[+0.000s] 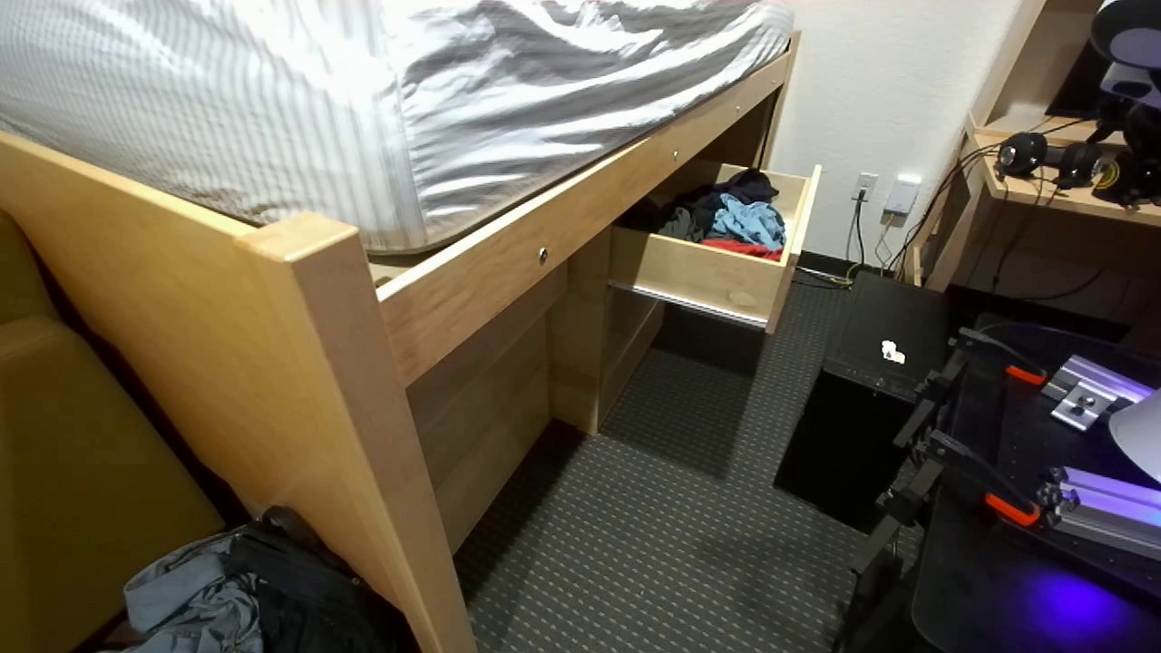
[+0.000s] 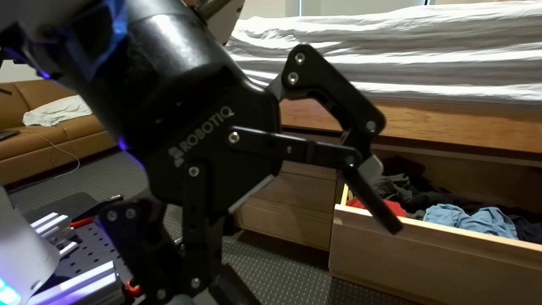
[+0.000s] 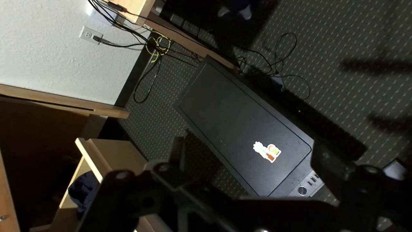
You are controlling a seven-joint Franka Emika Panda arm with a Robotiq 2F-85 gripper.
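My gripper [image 2: 321, 264] hangs large in the foreground of exterior view 2, its fingers [image 2: 373, 201] spread wide and nothing between them. It is open, on the near side of a wooden drawer [image 2: 432, 254] pulled out from under the bed. Inside lie a light blue cloth [image 2: 470, 219], a red cloth [image 2: 386, 206] and dark clothes [image 2: 401, 188]. Exterior view 1 shows the same drawer [image 1: 697, 272] from the side, with the blue cloth [image 1: 748, 222] on top of the pile. In the wrist view the drawer's front edge [image 3: 92, 162] appears at lower left.
A black computer case [image 3: 235, 120] with a sticker stands on the carpet near the drawer. Cables [image 3: 154, 48] trail by the wall. The bed frame [image 1: 609, 201] overhangs the drawer's back. At right is a black table [image 1: 1034, 588] with metal rails. Carpet [image 1: 609, 544] beside the bed is clear.
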